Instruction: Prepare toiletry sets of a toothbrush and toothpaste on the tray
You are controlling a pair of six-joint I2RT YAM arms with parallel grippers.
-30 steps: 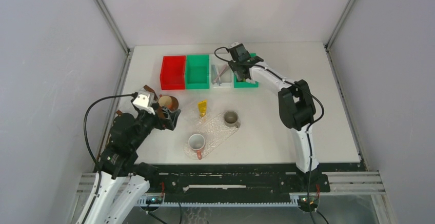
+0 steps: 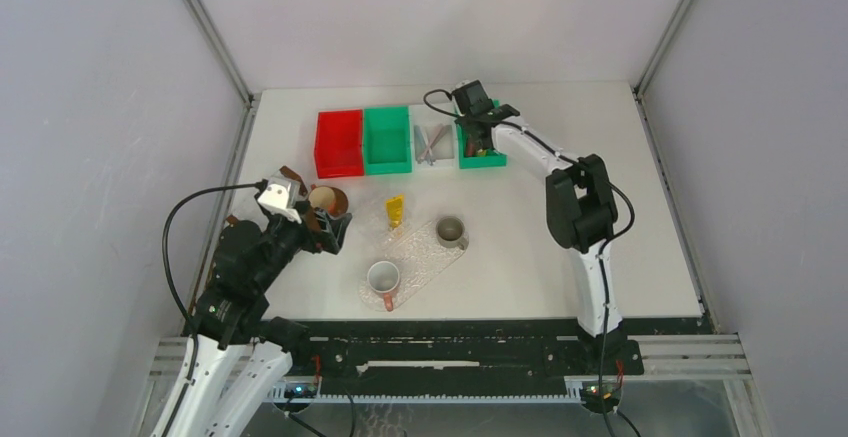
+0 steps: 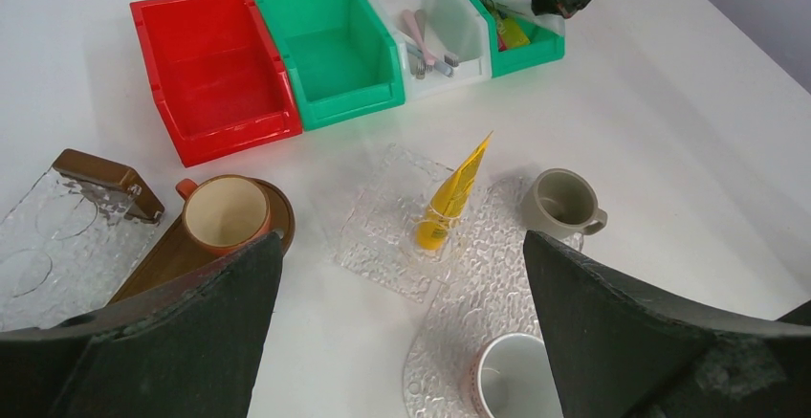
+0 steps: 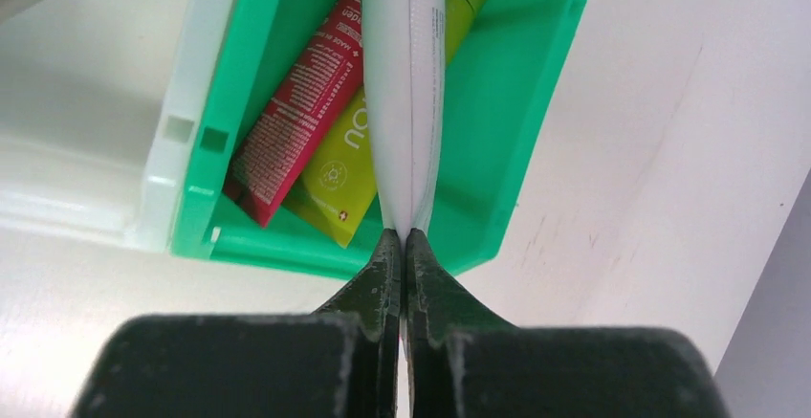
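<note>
My right gripper is shut on the flat end of a white toothpaste tube point(image 4: 402, 83), whose body extends over the right green bin point(image 4: 521, 141). Under it in that bin lie a red tube point(image 4: 296, 117) and a yellow-green tube point(image 4: 349, 165). Toothbrushes point(image 3: 421, 40) rest in the white bin point(image 3: 464, 16) alongside. A yellow tube point(image 3: 449, 198) stands tilted in a clear holder point(image 3: 368, 231) at mid-table. Over the left part of the table, my left gripper is open, with nothing between its fingers.
A red bin point(image 2: 340, 144) and another green bin point(image 2: 386, 141) are empty. A grey mug point(image 2: 450, 229), a white mug point(image 2: 383, 277) and an orange-rimmed cup point(image 3: 227, 212) stand nearer the front. The table's right side is clear.
The left arm stays put.
</note>
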